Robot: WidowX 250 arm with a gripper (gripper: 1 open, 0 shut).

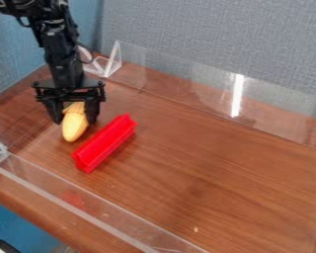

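My black gripper (pixel 71 105) hangs low at the left of the wooden table, its fingers around the upper end of a yellow, oblong object (pixel 75 125) that lies pointing toward the front. Whether the fingers are closed on it is unclear, as the gripper body hides that end. A red elongated block (pixel 104 143) lies diagonally just to the right of the yellow object, apart from the gripper.
Clear plastic walls (pixel 237 94) edge the table at the back, and another runs along the front left. The middle and right of the wooden table (pixel 220 183) are bare. Grey and blue walls stand behind.
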